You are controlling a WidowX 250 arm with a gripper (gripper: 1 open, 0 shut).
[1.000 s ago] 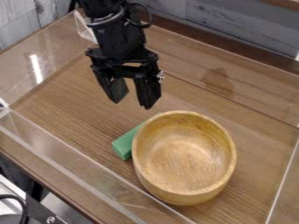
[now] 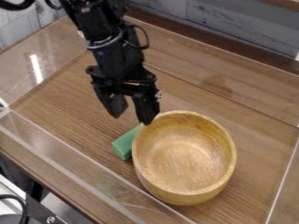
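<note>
My black gripper (image 2: 128,105) hangs in the middle of the camera view, open, its two fingers pointing down above the wooden table. Just below it a green block (image 2: 124,145) lies on the table against the left side of a large tan bowl (image 2: 184,179). The bowl is empty. The fingers appear to be above the block, not touching it.
The table (image 2: 233,96) is bare to the right and behind the arm, with a grey wall along the back. The table's left edge runs along the lower left, with cables and dark hardware at the bottom left corner.
The arm has shifted slightly, with the gripper a little to the left and its tilt changed. The green block and the bowl have not visibly moved.
</note>
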